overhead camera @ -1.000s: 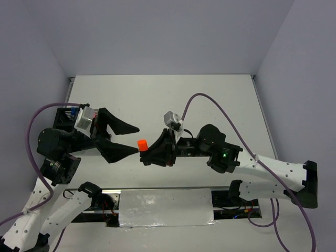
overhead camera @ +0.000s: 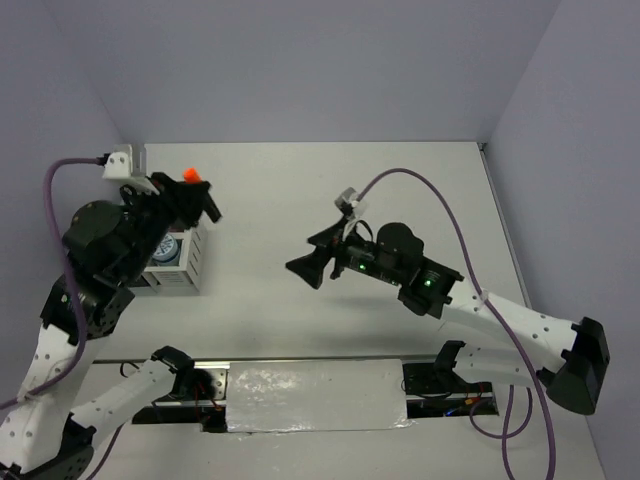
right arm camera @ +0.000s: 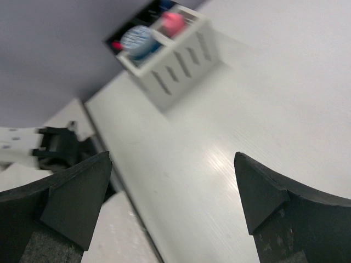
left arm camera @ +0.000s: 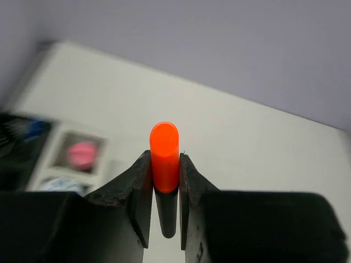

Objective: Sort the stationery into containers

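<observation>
An orange-capped marker with a dark body point(left arm camera: 164, 159) is pinched between the fingertips of my left gripper, its orange end up in the left wrist view. From above, the orange end point(overhead camera: 192, 175) shows at the left gripper point(overhead camera: 198, 195), near the back left of the table. My right gripper point(overhead camera: 322, 258) stands open over the table's middle, apart from the marker, with nothing between its fingers. The white container point(right arm camera: 181, 66) at the left holds a pink item point(right arm camera: 174, 23) and a round blue-white item point(right arm camera: 137, 40) in separate compartments.
Against the white container sits a black container point(left arm camera: 19, 148) with something blue inside, mostly behind my left arm from above. The middle and right of the white table point(overhead camera: 430, 190) are bare. Grey walls enclose the back and sides.
The marker was in my right gripper with the left one open; now the left is shut on it and has moved back and left. The right gripper has opened and drawn slightly right.
</observation>
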